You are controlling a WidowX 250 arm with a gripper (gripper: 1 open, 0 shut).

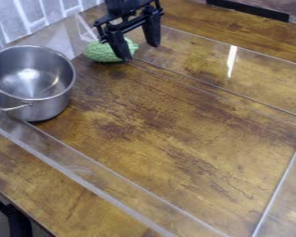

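At the top of the view my black gripper (137,42) hangs over the back left of the wooden table, its fingers spread open. Just left of it and partly behind it lies a green, oval, leafy-looking object (104,52). A large steel pot (30,83) with a wire handle stands at the left edge. I cannot tell whether the gripper touches the green object.
The wooden tabletop (188,139) is clear across the middle and right, under what look like transparent panels or strips. A backboard runs along the top right.
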